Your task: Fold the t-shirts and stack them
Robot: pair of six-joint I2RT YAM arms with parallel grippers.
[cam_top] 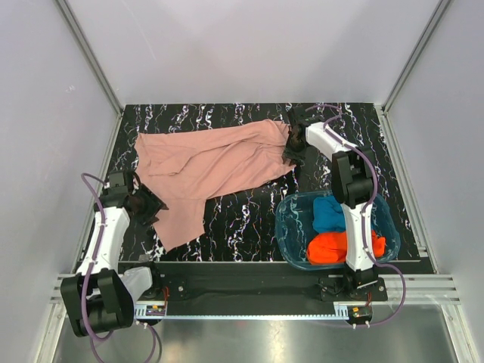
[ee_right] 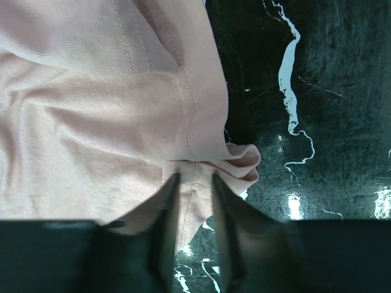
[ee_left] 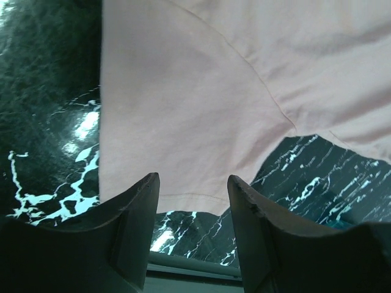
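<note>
A pink t-shirt (cam_top: 234, 162) lies spread and partly rumpled across the dark marbled table, one sleeve reaching toward the front edge. My left gripper (cam_top: 160, 212) is over that sleeve at the left; in the left wrist view its fingers (ee_left: 139, 210) stand apart, with the sleeve (ee_left: 183, 146) flat below and nothing between them. At the shirt's right end is my right gripper (cam_top: 291, 159). Its fingers (ee_right: 164, 210) are parted by a narrow gap in the right wrist view, and a folded corner of the shirt (ee_right: 211, 174) shows just beyond the tips. Whether they touch the cloth is unclear.
A clear blue bin (cam_top: 283, 234) at the front right holds a blue cloth (cam_top: 329, 215) and an orange cloth (cam_top: 327, 248). My right arm passes over it. Bare table (cam_top: 240, 227) lies between the sleeve and the bin. Pale walls enclose the sides.
</note>
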